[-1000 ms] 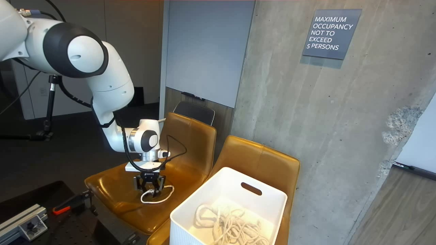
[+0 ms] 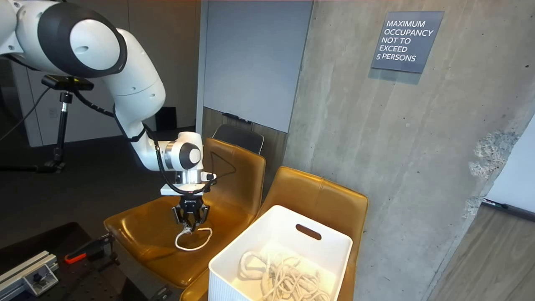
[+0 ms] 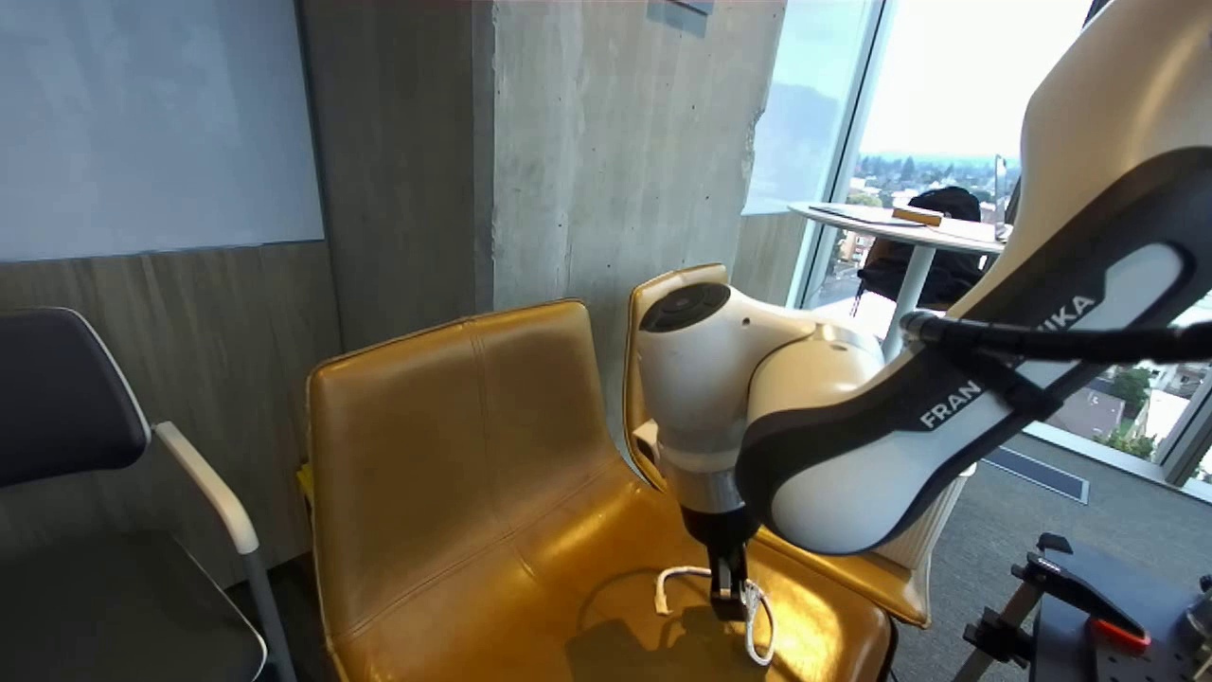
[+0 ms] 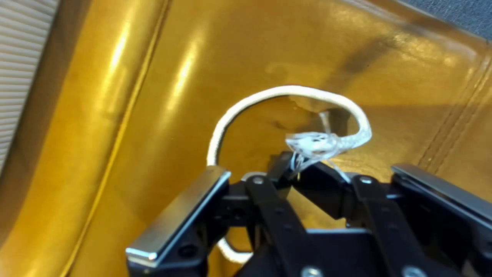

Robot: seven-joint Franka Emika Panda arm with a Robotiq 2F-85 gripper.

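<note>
A short white rope curves in an open loop over the seat of a tan leather chair. Its frayed end is pinched between the fingertips of my gripper, which is shut on it just above the seat. In the wrist view the rope arcs ahead of the fingers and passes back beneath them. From the other side, the rope hangs beside the gripper, its other end lying toward the chair's back.
A white bin with several coils of pale rope inside stands on the neighbouring tan chair. A dark table with a red-handled clamp lies at the lower left. Chair backs rise behind the gripper.
My gripper has risen from the seat and shifted slightly right, bringing the rope's frayed end up with it. Most of the loop still lies near the seat. The bin has not moved.
</note>
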